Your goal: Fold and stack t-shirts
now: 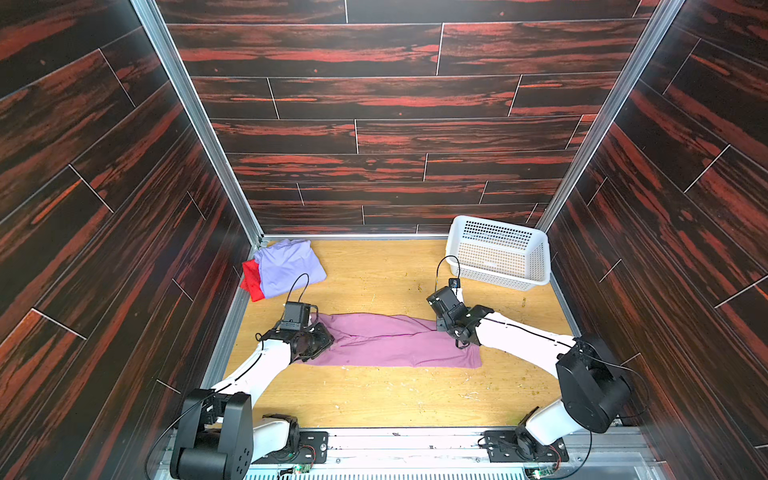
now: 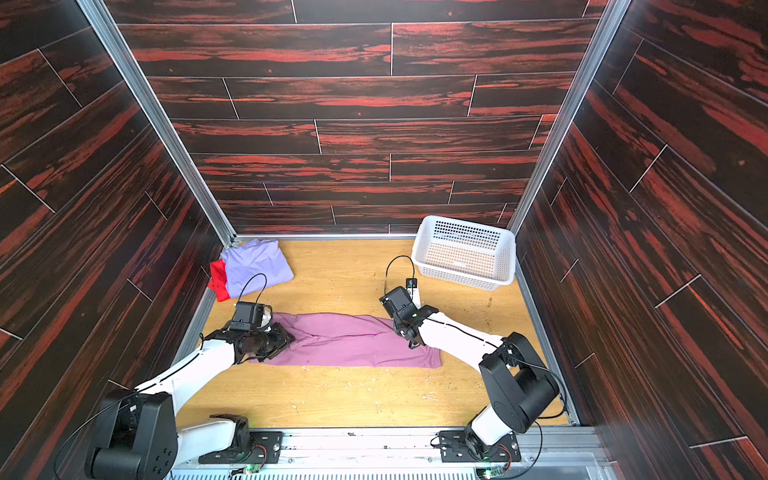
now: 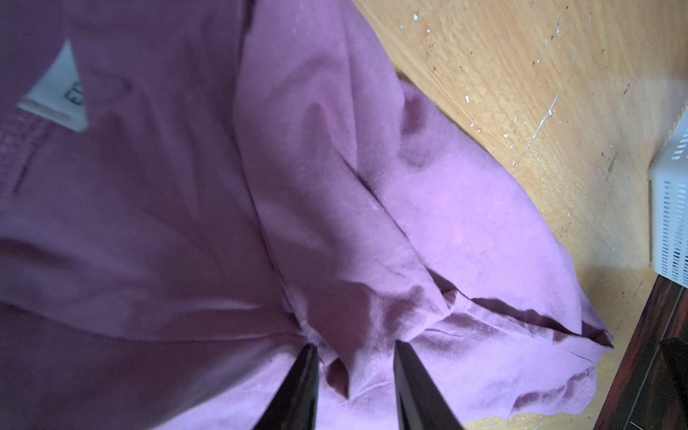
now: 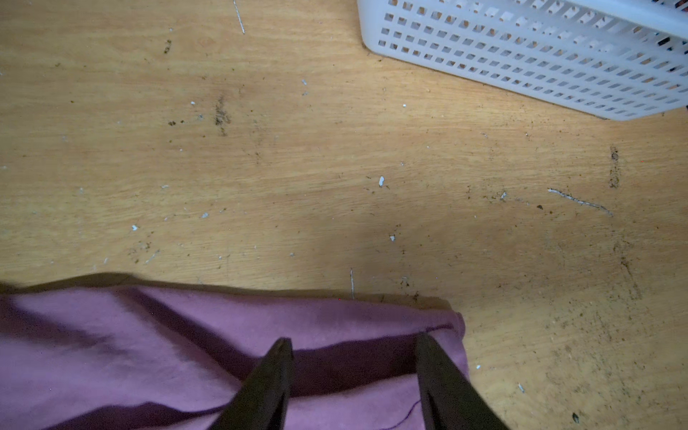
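Note:
A mauve t-shirt [image 1: 392, 349] lies in a long folded strip across the front middle of the table, creased along its length. My left gripper is low over its left end, fingers apart above a bunched fold; a white label [image 3: 61, 93] shows in the left wrist view. My right gripper is over the shirt's right end, fingers apart above the folded edge. A lavender shirt [image 1: 288, 268] and a red one [image 1: 250, 280] lie at the back left.
A white perforated basket [image 1: 496, 252] stands empty at the back right. Bare table [image 1: 376, 272] lies between it and the other shirts, and along the front.

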